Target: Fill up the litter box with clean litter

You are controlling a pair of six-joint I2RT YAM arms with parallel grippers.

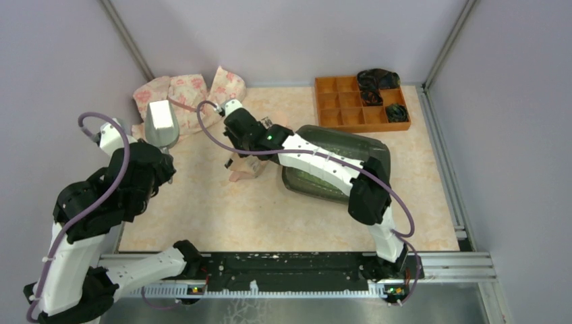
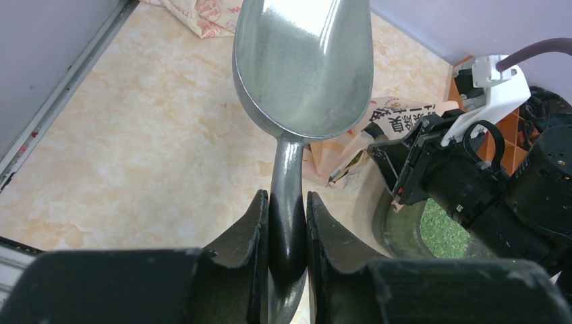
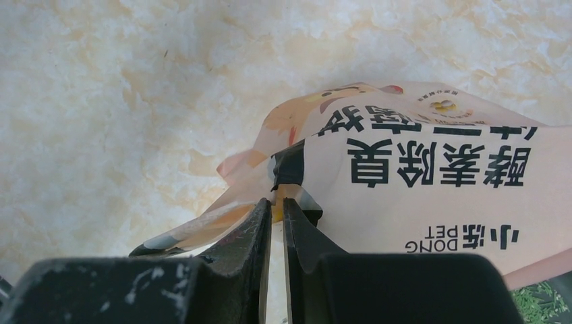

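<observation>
My left gripper is shut on the handle of a grey scoop [image 2: 303, 67], held at the left of the table; in the top view a white block shape shows in its bowl. My right gripper is over a crumpled pale litter bag [image 3: 432, 189], fingertips at its dark-edged fold; the gap between them is small, and whether they grip the bag is unclear. The bag lies left of the dark green litter box [image 1: 317, 189], which is partly under my right arm and holds some green granules, seen in the left wrist view.
An orange compartment tray [image 1: 337, 115] with black and green bags sits at the back right. Pink floral cloths [image 1: 185, 91] are piled at the back left. The front middle of the table [image 1: 222, 216] is clear.
</observation>
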